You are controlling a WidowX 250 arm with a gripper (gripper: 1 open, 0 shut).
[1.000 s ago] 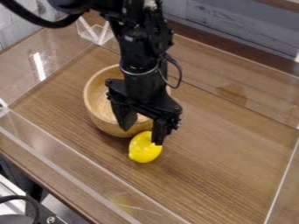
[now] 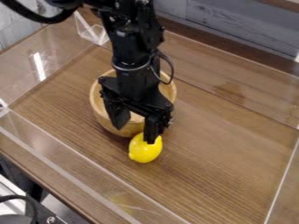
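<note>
A yellow lemon-like object [image 2: 145, 150] lies on the wooden table just in front of a tan bowl [image 2: 105, 92]. My black gripper [image 2: 135, 119] hangs over the bowl and behind the yellow object, covering much of the bowl. Its fingers point down; whether they are open or shut is hard to make out, and what is between them is hidden.
The wooden table [image 2: 222, 157] is clear to the right and front. A clear plastic piece [image 2: 96, 28] stands at the back left. A white panelled wall runs behind the table, and a dark cable lies at the lower left.
The arm has shifted slightly to the left over the last second. The yellow object looks unmoved, but the bowl has shifted slightly to the right.
</note>
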